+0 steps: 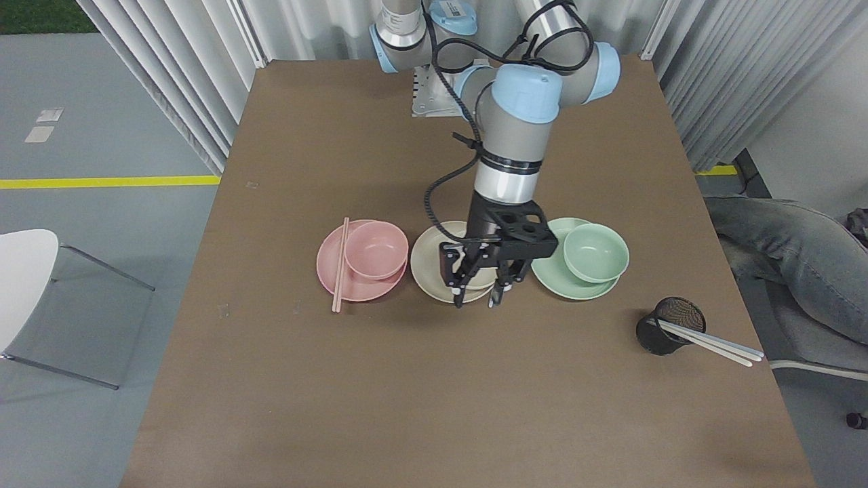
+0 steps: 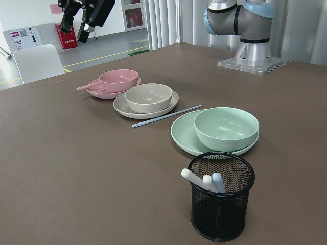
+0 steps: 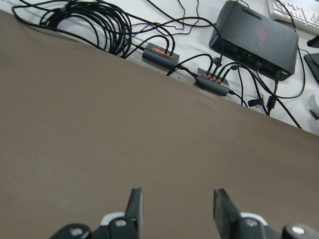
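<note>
My gripper (image 1: 480,293) hangs over the cream plate (image 2: 122,109) and cream bowl (image 2: 149,97), its fingers apart and empty in the wrist view (image 3: 178,209). A pink bowl (image 1: 376,248) sits on a pink plate (image 1: 327,268) with pink chopsticks (image 1: 341,264) across it. A green bowl (image 1: 596,252) sits on a green plate (image 1: 553,276). A pale blue chopstick (image 2: 167,116) lies between the cream and green sets. A black mesh cup (image 2: 218,214) at the right holds several pale chopsticks (image 1: 708,340).
The near half of the brown table (image 1: 456,407) is clear. The robot base (image 2: 253,65) is at the back. A person's leg (image 1: 789,252) is beside the right edge. Cables (image 3: 99,30) and a dark box (image 3: 253,37) lie beyond the table's edge in the wrist view.
</note>
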